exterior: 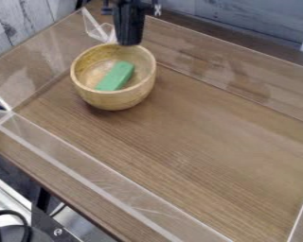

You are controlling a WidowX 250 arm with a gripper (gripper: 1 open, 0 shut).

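Observation:
A light wooden bowl [135,92] sits at the left-centre of the table, with a green block [116,77] lying inside it. My dark gripper [129,38] hangs over the back rim of the bowl, pointing down; it looks narrow, with nothing visible held between its fingers, though its tips are blurred and small.
The wooden table [204,151] is bare to the right of and in front of the bowl. Clear plastic strips run along the left and front edges. Walls stand at the back, and dark cables lie off the table at the lower left.

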